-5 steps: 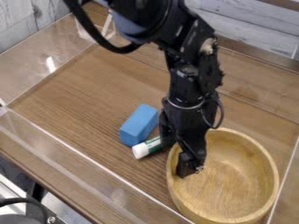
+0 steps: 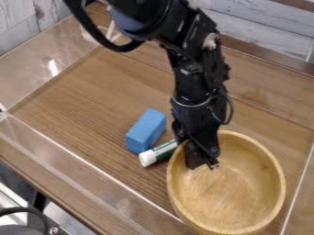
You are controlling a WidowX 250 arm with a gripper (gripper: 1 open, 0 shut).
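The black arm reaches down from the top to the middle of the table, its gripper (image 2: 194, 151) low at the upper left rim of a tan oval bowl (image 2: 233, 195). A small white and green cylinder (image 2: 159, 153) lies just left of the gripper, partly hidden near it. A blue block (image 2: 146, 129) lies beside the cylinder, further up and left. The fingertips are dark and crowded against the bowl's rim, so I cannot tell how far apart they stand or whether anything is between them.
The wooden table (image 2: 86, 110) is clear on the left and behind the arm. Clear walls border it at the left and back. The bowl fills much of the front right.
The gripper has shifted slightly left and up in the view from a moment ago. The bowl's position differs only slightly, and the block and cylinder look about where they were.
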